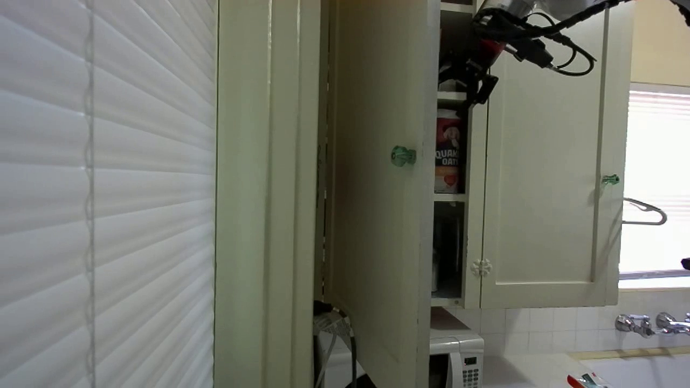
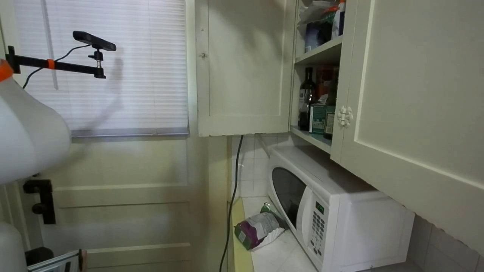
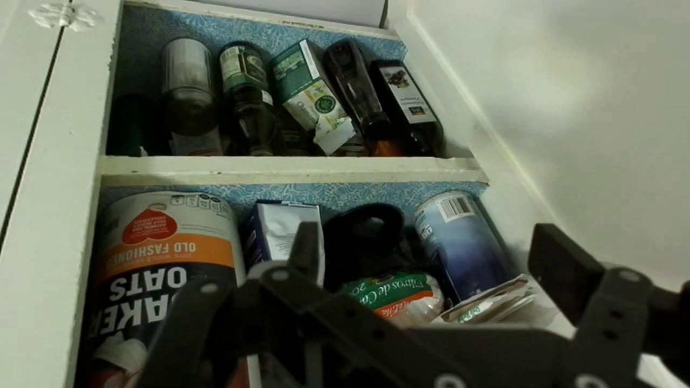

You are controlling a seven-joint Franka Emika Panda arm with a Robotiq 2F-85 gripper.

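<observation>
My gripper stands open in the wrist view, nothing held between its spread fingers. Beyond it are cabinet shelves, seen upside down. A Quaker oats canister [image 3: 174, 255], a blue-and-white box [image 3: 284, 226], a bag of coffee filters [image 3: 394, 294] and a blue can [image 3: 460, 242] share one shelf. The can lies beyond the gap between my fingers, apart from them. In exterior view 1 the gripper [image 1: 477, 90] is high at the cabinet opening, above the oats canister [image 1: 447, 152]; its fingers are dark and partly hidden there.
The open cabinet door [image 1: 378, 194] bounds one side; a closed door [image 1: 550, 149] is on the other. A shelf board [image 3: 291, 169] separates the oats from bottles and a green box [image 3: 314, 90]. A microwave [image 2: 335, 204] and a bag [image 2: 258, 229] rest below.
</observation>
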